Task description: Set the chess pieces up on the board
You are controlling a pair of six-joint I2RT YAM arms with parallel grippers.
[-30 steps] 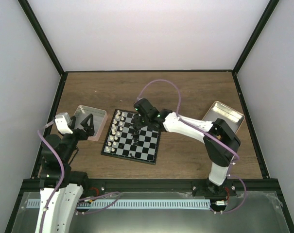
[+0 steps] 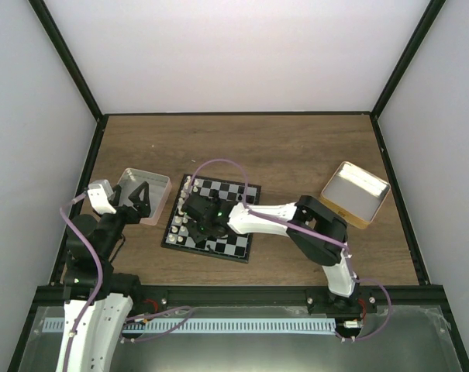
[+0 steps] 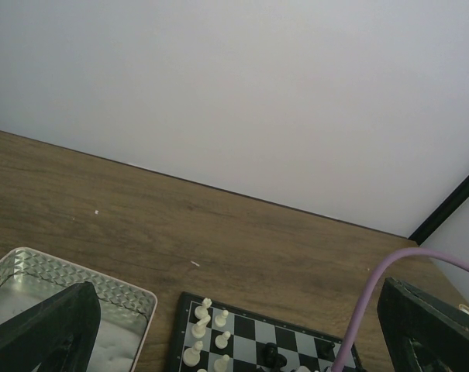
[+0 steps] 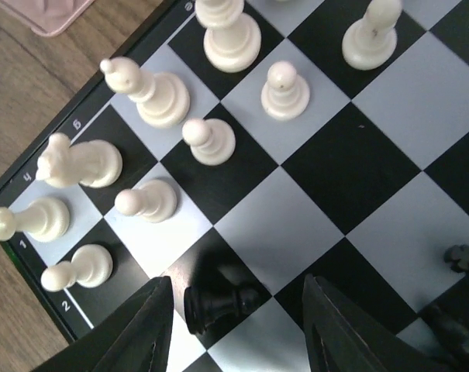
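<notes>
The chessboard (image 2: 234,249) carries white pieces along its left side; in the right wrist view they include a white pawn (image 4: 284,94) and taller pieces. My right gripper is low over the board, open, its fingers either side of and just short of a lying black piece (image 4: 218,304) on a dark square. More dark pieces (image 4: 460,257) are at the right edge of that view. My left gripper is raised left of the board, open, with nothing between its fingers.
A pale tray (image 2: 145,178) sits left of the board, a second container (image 2: 354,194) at the right. The table behind the board is clear.
My right arm has moved left and toward the front, from over the board's back right to low over its left-middle. The left arm has not moved.
</notes>
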